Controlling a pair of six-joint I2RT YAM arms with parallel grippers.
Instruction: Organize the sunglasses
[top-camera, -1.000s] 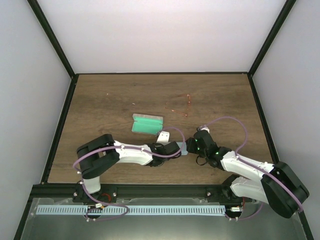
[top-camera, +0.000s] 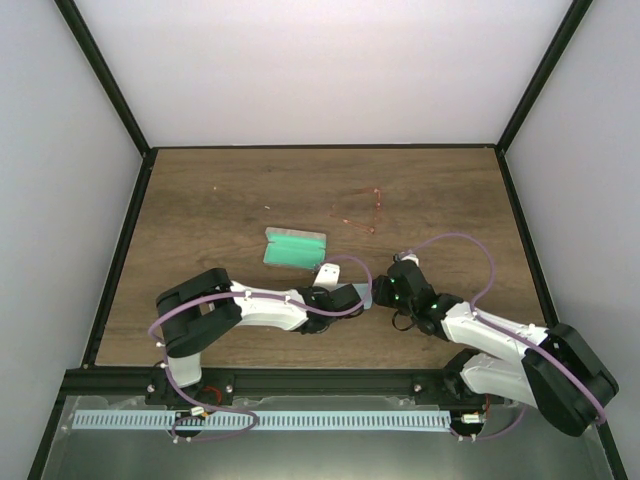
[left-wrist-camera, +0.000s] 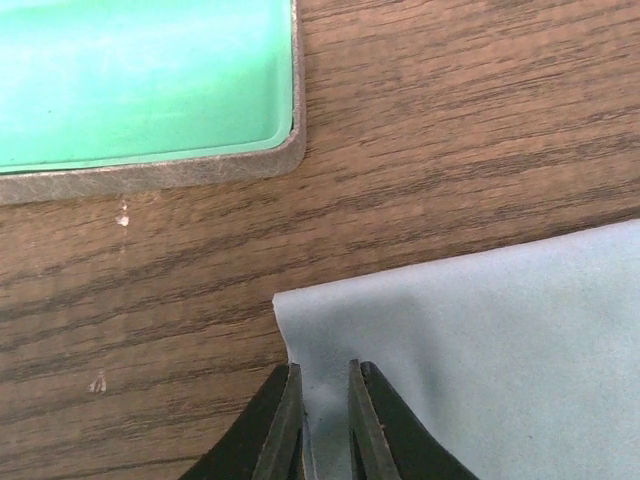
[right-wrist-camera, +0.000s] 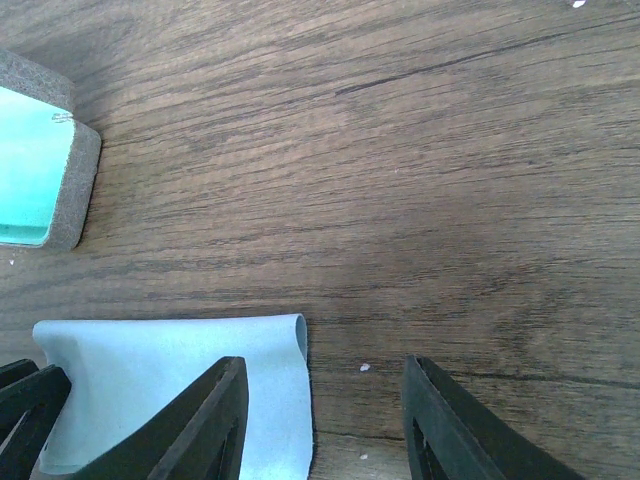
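A pale blue cloth (left-wrist-camera: 500, 350) lies flat on the wooden table, below an open case with a green lining (top-camera: 294, 250). Orange-framed sunglasses (top-camera: 377, 205) lie farther back, right of the case. My left gripper is low over the cloth's left edge, its fingers a little apart; whether cloth is between them is unclear. My right gripper stands open over the cloth's right end, the corner of which (right-wrist-camera: 285, 335) shows between its fingers. In the right wrist view, the left gripper's dark fingers appear at the lower left.
The two arms sit close together at the front middle of the table (top-camera: 210, 200). The back and left parts of the tabletop are mostly bare. Dark frame rails and white walls border it.
The left arm has shifted very slightly; the right arm, case and sunglasses look unchanged.
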